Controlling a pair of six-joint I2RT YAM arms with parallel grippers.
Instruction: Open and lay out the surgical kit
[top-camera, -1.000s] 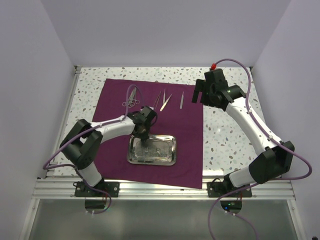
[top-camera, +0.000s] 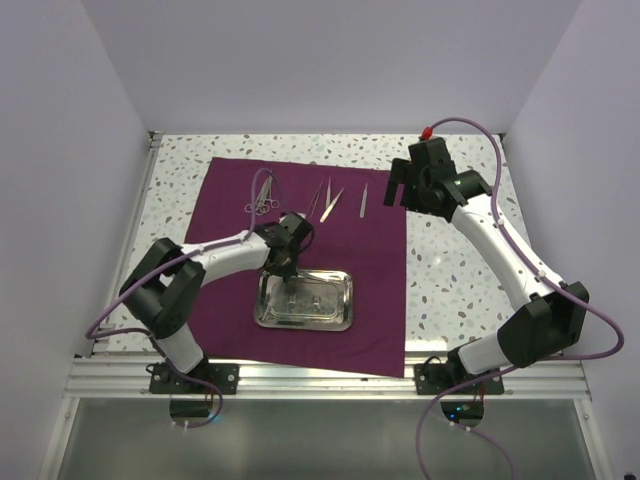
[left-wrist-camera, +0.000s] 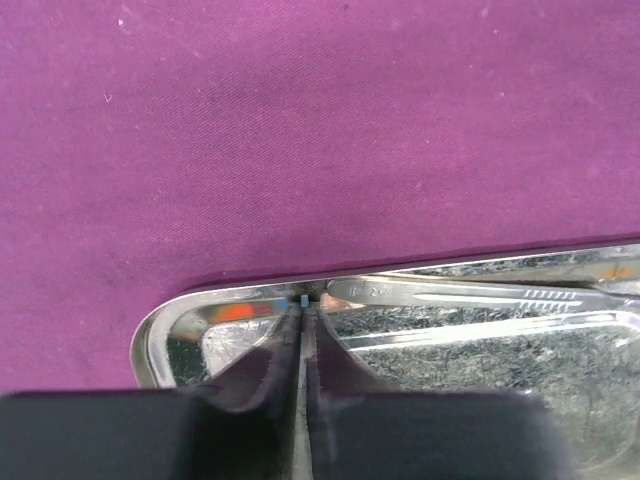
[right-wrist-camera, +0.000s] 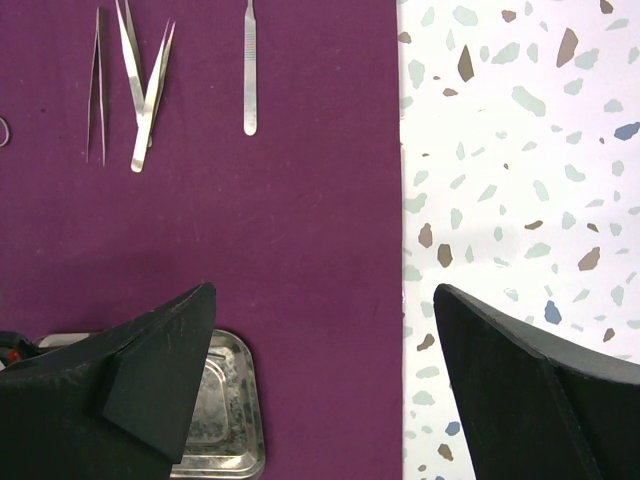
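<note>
The steel tray (top-camera: 305, 321) lies on the purple cloth (top-camera: 370, 290). My left gripper is down at the tray's upper left edge, fingertips close together beside the end of a scalpel handle (left-wrist-camera: 450, 292). Scissors (top-camera: 262, 205), tweezers (right-wrist-camera: 150, 110) and another scalpel (right-wrist-camera: 250, 75) lie on the upper cloth. My right gripper (top-camera: 398, 180) hangs open above the cloth's upper right, nothing between its fingers.
The speckled table (top-camera: 460, 280) is bare right of the cloth. The cloth between the laid-out instruments and the tray, and right of the tray, is clear.
The right arm and the instruments on the cloth have not visibly moved.
</note>
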